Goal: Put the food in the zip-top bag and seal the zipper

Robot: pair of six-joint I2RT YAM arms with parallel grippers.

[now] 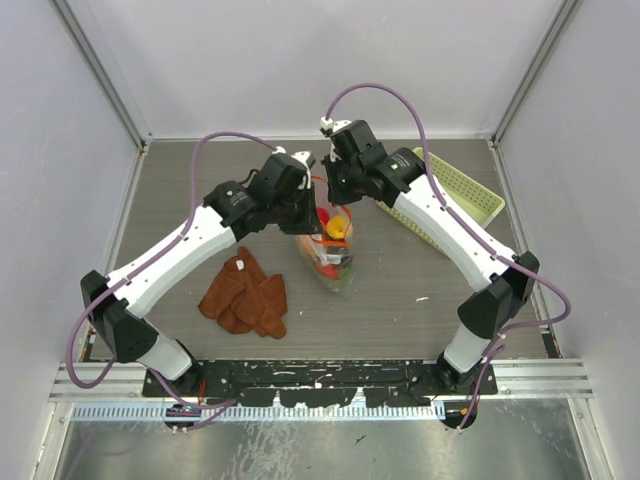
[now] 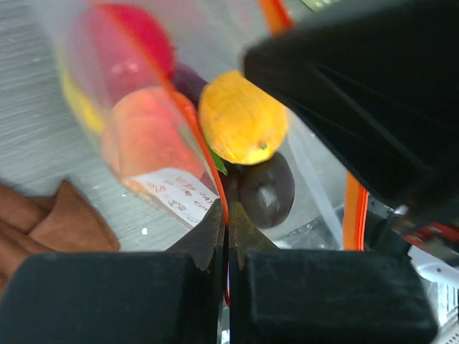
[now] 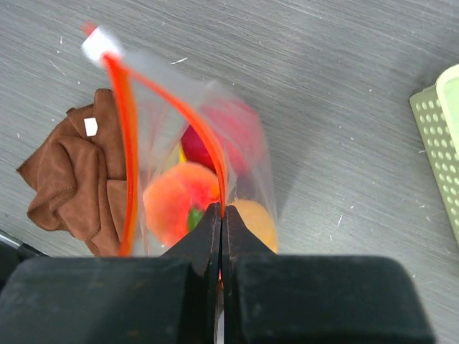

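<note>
The zip top bag (image 1: pixel 325 262) stands in the middle, holding food: a red fruit (image 2: pixel 147 36), an orange fruit (image 3: pixel 172 201), a yellow fruit (image 2: pixel 240 122) and a dark one (image 2: pixel 265 193). Both grippers are at its orange-zippered top. My left gripper is shut on the bag's zipper edge at the near side. My right gripper is shut on the rim at the far side, just above and to the right of the left one in the top view.
A brown cloth (image 1: pixel 245 295) lies front left of the bag. A light green basket (image 1: pixel 460 195) stands at the back right. Bare table is free around the front right.
</note>
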